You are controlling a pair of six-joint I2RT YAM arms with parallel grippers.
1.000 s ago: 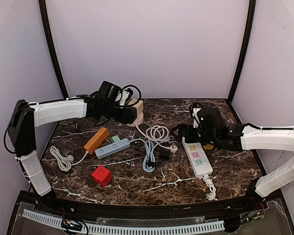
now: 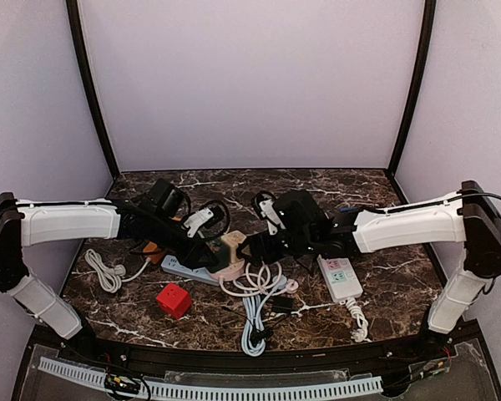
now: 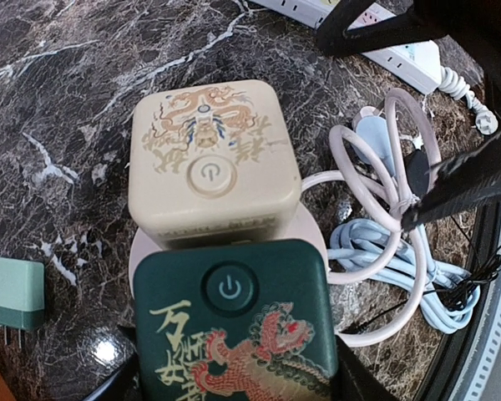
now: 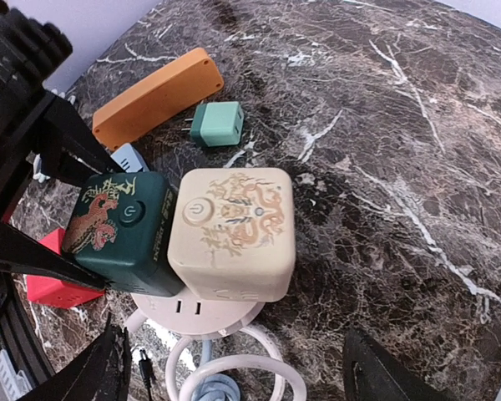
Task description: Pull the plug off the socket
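My left gripper (image 2: 215, 253) is shut on the dark green cube plug (image 3: 234, 322), one finger on each side of it. Beside it a cream cube plug (image 3: 215, 159) with a dragon print sits on the same round pink socket (image 4: 188, 309). That socket's pale cable (image 3: 417, 292) loops off to the right. From the right, my right gripper (image 2: 249, 248) reaches toward the cream plug, open with empty space between its fingers. In the right wrist view the cream plug lies just ahead of those fingers, not between them.
A red cube (image 2: 174, 301), a blue-grey power strip (image 2: 189, 269) and an orange strip (image 4: 159, 96) lie on the left. A small green plug (image 4: 221, 124) rests near them. On the right stands a white strip (image 2: 341, 280). Bundled blue cable (image 2: 252, 330) lies in front.
My left gripper has brought the socket and both plugs forward, nearer the table's front. The right gripper has moved left from the white strip, close to the cream plug.
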